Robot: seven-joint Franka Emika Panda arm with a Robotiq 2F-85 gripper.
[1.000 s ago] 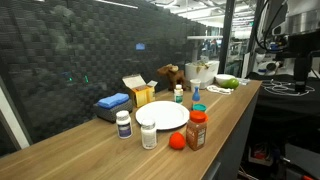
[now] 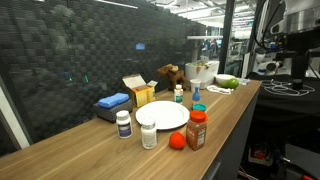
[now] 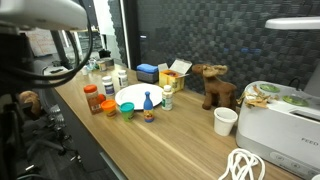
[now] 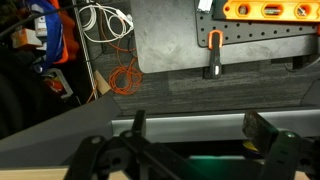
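My gripper stands open in the wrist view, its dark fingers wide apart with nothing between them. It is out beyond the table's edge, away from the tabletop objects. On the wooden table [image 2: 75,157] lies a white plate [image 2: 165,114]. Near it are a red-lidded jar [image 2: 197,132], a round red item [image 2: 177,141], two white-lidded jars [image 2: 124,124] and a green cup [image 3: 127,112]. A blue bottle [image 3: 148,108] stands beside the cup, with a small white-capped bottle [image 3: 167,98] farther back.
Along the back wall sit a blue-topped box [image 2: 114,101], an open yellow carton [image 3: 176,72] and a brown stuffed animal [image 3: 211,86]. A white cup [image 3: 225,121], white appliance [image 3: 280,126] and coiled white cable [image 3: 240,163] occupy the other end. The table's near-left stretch is clear.
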